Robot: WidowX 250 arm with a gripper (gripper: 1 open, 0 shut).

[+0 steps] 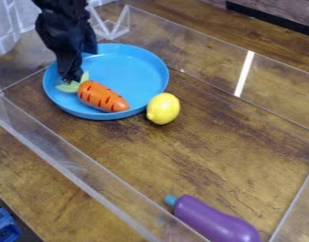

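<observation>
A blue plate sits at the upper left of the camera view, holding an orange toy carrot with pale green leaves. The black gripper hangs over the plate's left side, low at the carrot's leafy end, its fingertips open by what little shows; the carrot's top is partly hidden by it.
A yellow lemon lies just right of the plate. A purple eggplant lies near the front right. Clear walls edge the wooden table; its middle is bare. A blue object is at the lower left.
</observation>
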